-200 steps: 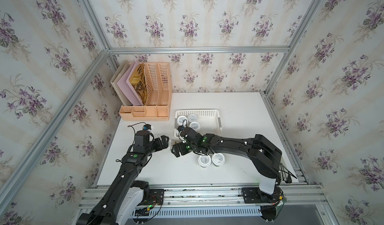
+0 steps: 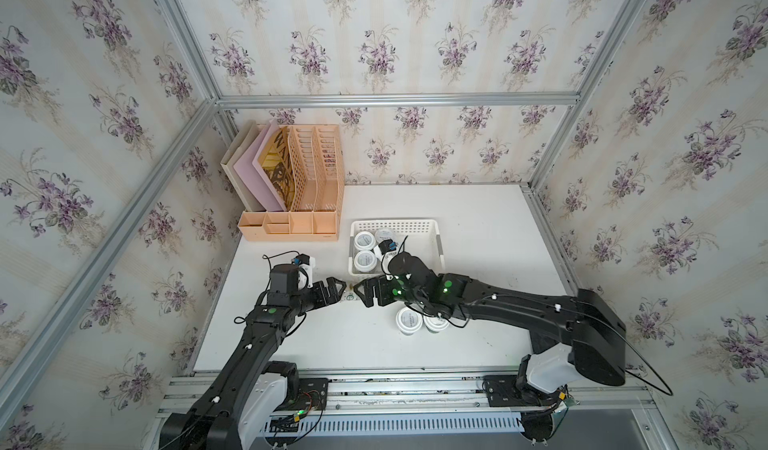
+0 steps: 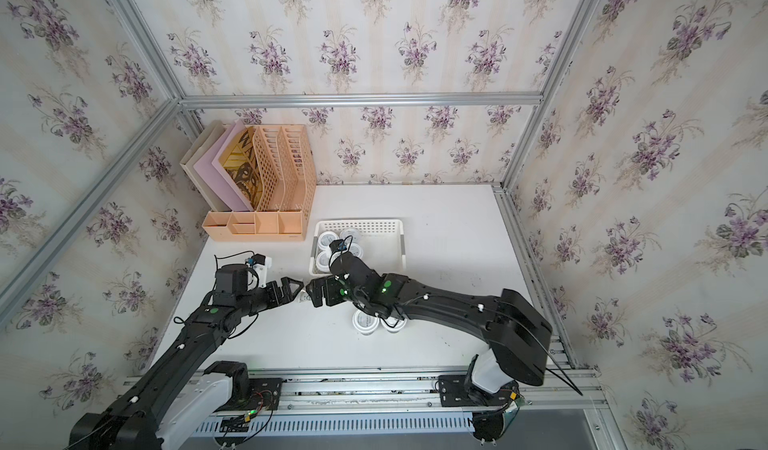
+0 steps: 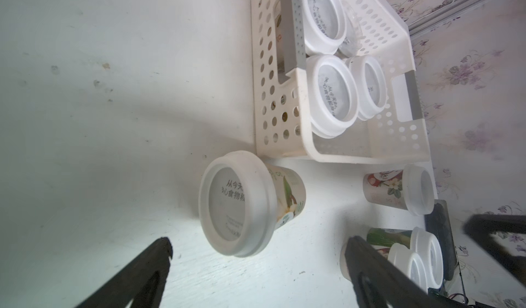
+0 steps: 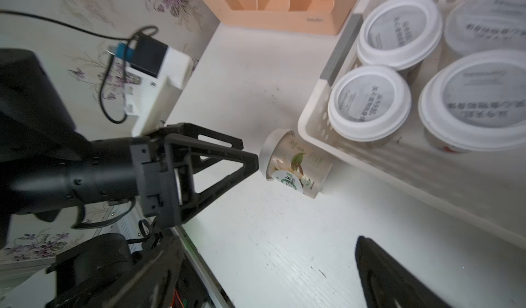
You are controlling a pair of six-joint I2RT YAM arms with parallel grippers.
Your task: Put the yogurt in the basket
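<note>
A yogurt cup lies on its side at the basket's near left corner, its white lid toward the left gripper; its printed side shows in the right wrist view. The white basket point(image 5: 416, 198) holds several lidded yogurt cups point(image 5: 369, 102). My left gripper point(image 2: 342, 287) is open just left of the lying cup, its fingers apart in the left wrist view. From the right, my right gripper point(image 2: 358, 293) is close by, also open. Bare table shows between its fingers, with nothing held. The arm covers part of the basket in the top views.
Other yogurt cups point(image 2: 409, 319) stand on the table in front of the basket, partly under the right arm. A peach organizer point(image 2: 300, 224) stands at the back left. Free table lies right of the basket. The two grippers are very near each other.
My left gripper has moved slightly right toward the lying cup. My right gripper shifted right and up, away from the table; its forearm swung to the right.
</note>
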